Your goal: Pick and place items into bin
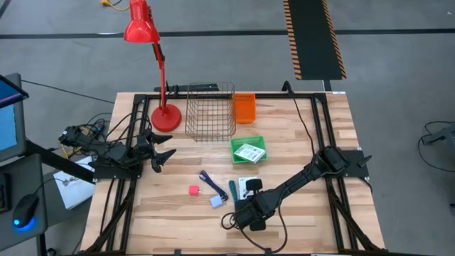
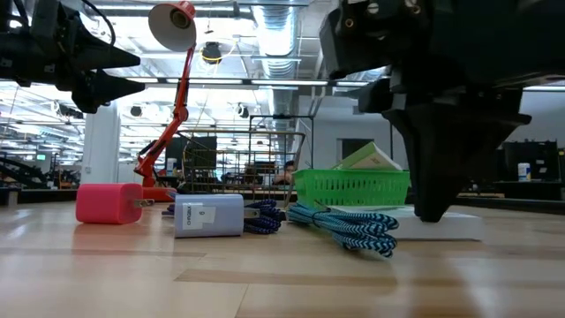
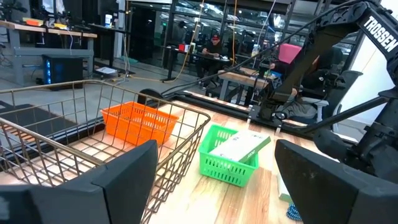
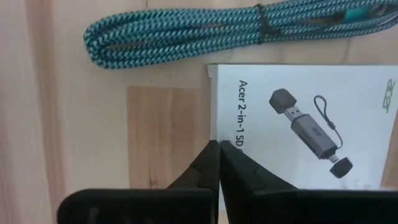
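Note:
A white Acer card reader box (image 4: 305, 118) lies flat on the table, its front edge at my right gripper. That gripper is shut with nothing between its fingers, its tips at the box's front edge. Alongside the box lies a coiled teal cable (image 4: 180, 37). Farther left are a pink charger (image 2: 109, 203), a pale blue charger (image 2: 208, 215) and a dark blue cable (image 1: 212, 182). Another white box (image 3: 240, 147) rests tilted in the green basket (image 3: 225, 175). My left gripper hangs open and empty, facing the baskets.
Behind the green basket stand a wire basket (image 1: 210, 136) and an orange bin (image 1: 244, 108). The red lamp (image 1: 165, 118) is at the back left. Bare wood lies at the front and left of the table.

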